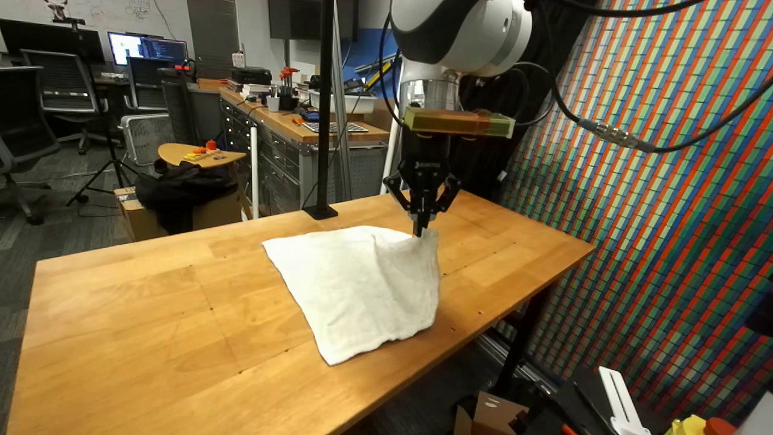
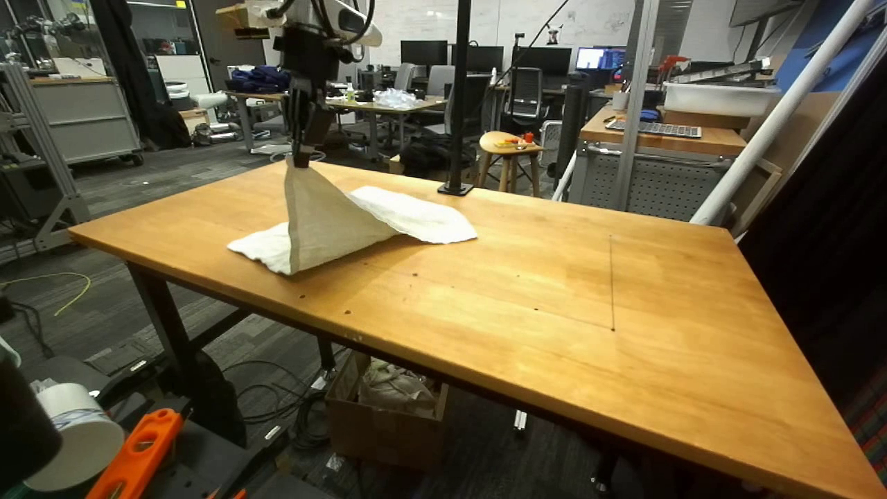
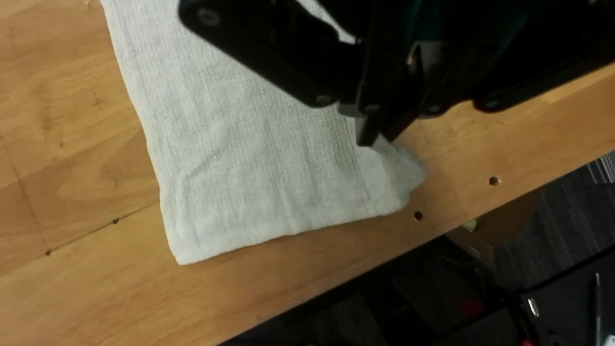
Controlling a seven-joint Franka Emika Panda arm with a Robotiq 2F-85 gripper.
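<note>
A white towel point(image 1: 355, 290) is spread on the wooden table, one corner of it lifted. My gripper point(image 1: 421, 231) is shut on that raised corner, its fingers pointing down. From the other side, the towel point(image 2: 328, 220) rises like a tent to the gripper point(image 2: 301, 162), while its remaining parts rest on the tabletop. In the wrist view the towel point(image 3: 248, 161) runs up to the gripper, where a bit of cloth sticks out beside the fingertips. Part of the towel is hidden behind the dark gripper links there.
The wooden table point(image 1: 137, 319) is bare around the towel, with wide free room to the left in exterior view 1. A black post point(image 2: 455, 187) stands at the table's far edge. The near table edge runs close to the towel.
</note>
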